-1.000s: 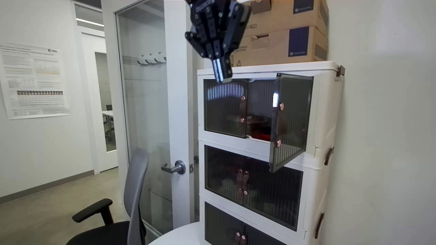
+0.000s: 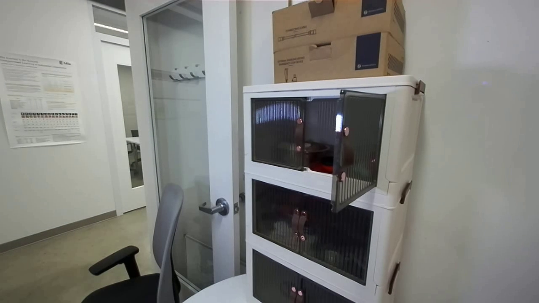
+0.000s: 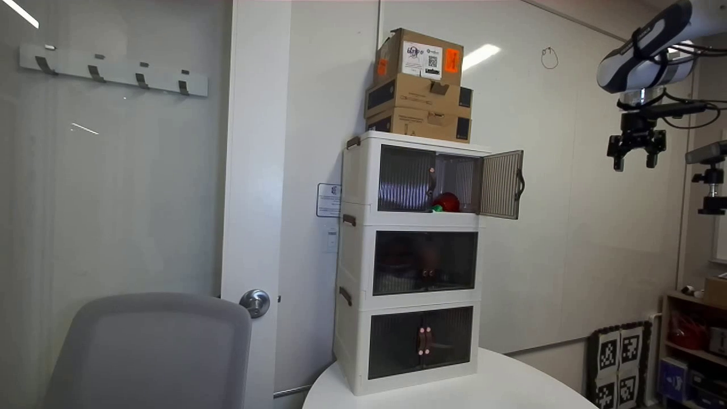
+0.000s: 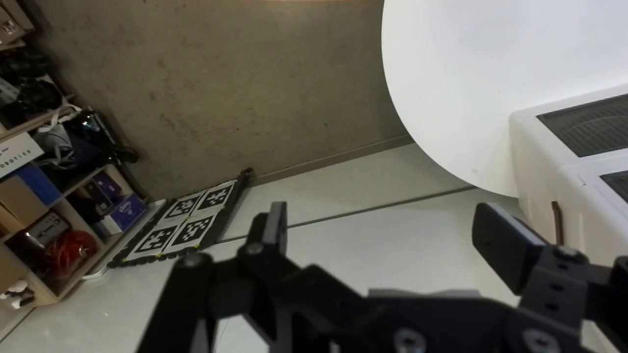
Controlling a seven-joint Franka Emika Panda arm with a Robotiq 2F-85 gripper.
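Note:
A white stacked cabinet [image 3: 354, 266] with dark ribbed doors stands on a round table. Its top right door [image 3: 501, 184] is swung open, while the top left door [image 2: 278, 132] is closed. Through the opening a red object [image 3: 447, 201] shows, with a small green thing [image 3: 437, 208] beside it; the door partly hides the inside in exterior view 1. My gripper [image 3: 635, 163] hangs well to the right of the cabinet in exterior view 2, fingers pointing down. In the wrist view its fingers [image 4: 505, 247] are spread wide with nothing between them.
Cardboard boxes [image 2: 338, 50] are stacked on top of the cabinet. The round white table [image 4: 459, 76] carries it, and an office chair [image 3: 150, 347] stands at the front left. Shelves [image 4: 76, 188] and a marker board [image 4: 182, 220] are off to the side. Clear space separates gripper and open door.
The cabinet doors look unchanged.

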